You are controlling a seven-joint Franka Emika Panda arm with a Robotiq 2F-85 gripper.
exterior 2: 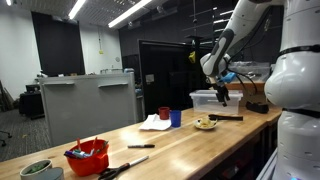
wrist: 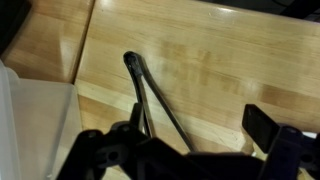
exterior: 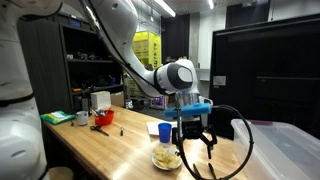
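My gripper stands open above the wooden table, nothing between its fingers. Beneath it lies a dark pair of tongs point(wrist: 138, 78), its two arms joined at the far end and spreading toward the gripper. In the wrist view the near part of the tongs is hidden by the left finger and the gripper body. The tongs point(exterior 2: 229, 118) also show as a dark strip near the table's right side in exterior view 2. In exterior view 1 the gripper point(exterior: 196, 143) hangs just right of a plate point(exterior: 156, 162) bearing something yellow.
A clear plastic bin point(exterior: 285, 150) stands on the right, close to the tongs. A blue cup point(exterior: 165, 131) is behind the plate. Farther off are a red container point(exterior 2: 87, 160), a red cup point(exterior 2: 163, 113) and dark-handled tools point(exterior 2: 125, 166). The table's middle is mostly free.
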